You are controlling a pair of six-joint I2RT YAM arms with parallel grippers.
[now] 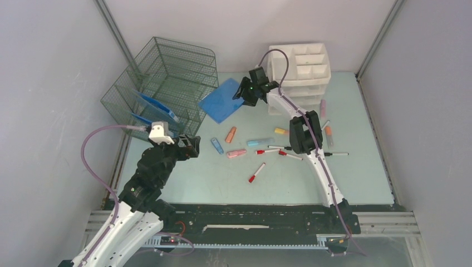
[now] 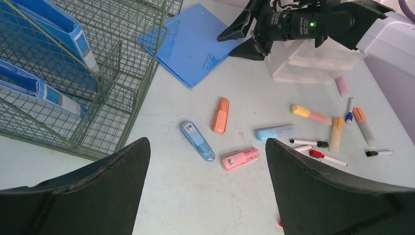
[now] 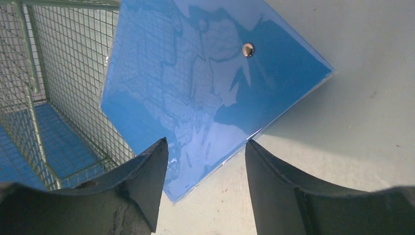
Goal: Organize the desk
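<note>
A blue folder (image 1: pixel 220 101) lies flat at the back of the desk (image 1: pixel 195 183), beside a wire rack (image 1: pixel 167 55) that holds blue files (image 2: pixel 63 41). My right gripper (image 1: pixel 240 94) hovers at the folder's right part, open, with the folder's edge below and between its fingers in the right wrist view. My left gripper (image 1: pixel 189 146) is open over the left front, nothing between its fingers. Several markers (image 1: pixel 256 172), highlighters (image 2: pixel 274 132) and small orange (image 2: pixel 220 115), blue (image 2: pixel 198 141) and pink (image 2: pixel 240 157) items lie scattered in the middle and right.
A white drawer organizer (image 1: pixel 309 72) stands at the back right, close by the right arm. The front of the desk is mostly clear. Walls bound both sides and the back.
</note>
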